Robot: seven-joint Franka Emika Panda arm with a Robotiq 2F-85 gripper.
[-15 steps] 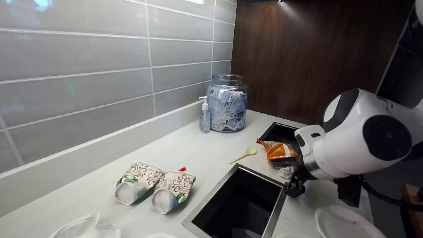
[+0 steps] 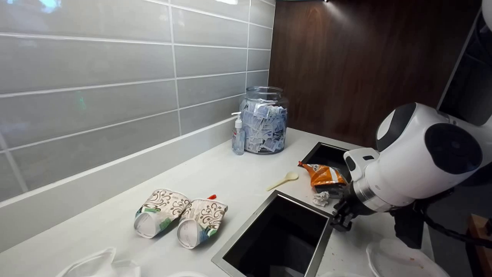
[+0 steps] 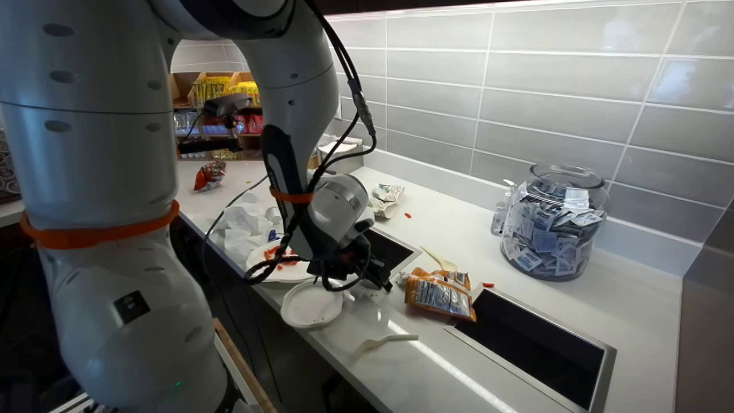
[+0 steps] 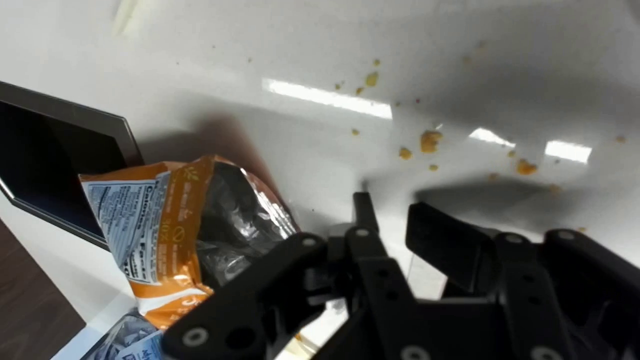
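My gripper (image 2: 341, 221) is low over the counter, at the far right corner of the dark bin opening (image 2: 283, 235) in exterior view 1. In the wrist view the two black fingers (image 4: 364, 217) stand apart, with no object visible gripped between their tips. A crumpled white paper wad (image 2: 321, 198) lies on the counter beside the gripper, between that opening and an orange snack bag (image 2: 326, 175). The torn bag (image 4: 171, 234), its silver inside showing, lies left of the fingers in the wrist view, at the edge of a second dark opening (image 4: 54, 153).
Around the gripper are a cream spoon (image 2: 283, 180), a white plate (image 2: 401, 261) and orange crumbs (image 4: 430, 141). Two patterned paper cups (image 2: 203, 221) lie on their sides. A packet-filled jar (image 2: 265, 122) and pump bottle (image 2: 238, 136) stand by the tiled wall.
The white wad has shifted a little left, away from the gripper in exterior view 1. The arm has tilted and moved only slightly; the orange bag is in the same place.
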